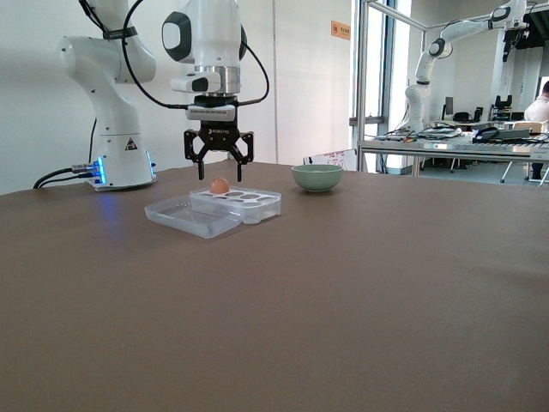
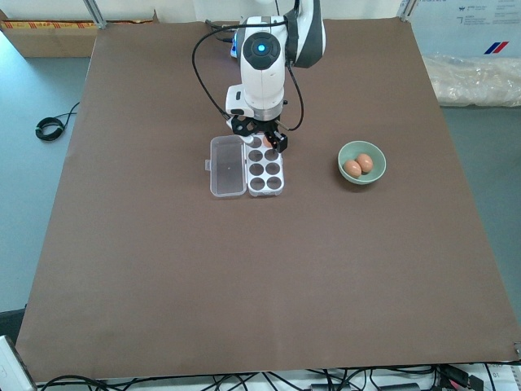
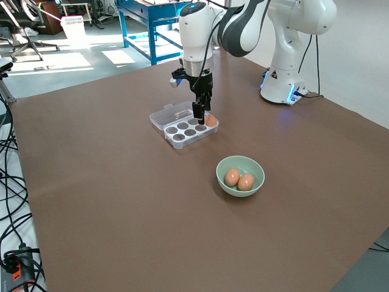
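Note:
A clear egg tray (image 2: pixel 265 173) lies open on the brown table, its lid (image 2: pixel 228 167) flat to the left in the left view. One egg (image 1: pixel 220 185) sits in a back cell; the other cells I can see are empty. My gripper (image 1: pixel 220 166) hangs just above the tray, its two black fingers spread open with nothing visible between them in the top view. A mint-green bowl (image 3: pixel 240 189) holding two eggs (image 3: pixel 232 176) stands apart from the tray, to its right in the left view.
The brown table (image 2: pixel 269 277) is clear in front of the tray and bowl. Cables run along the table's outer edge. A white arm base (image 1: pixel 122 163) stands at the back in the top view.

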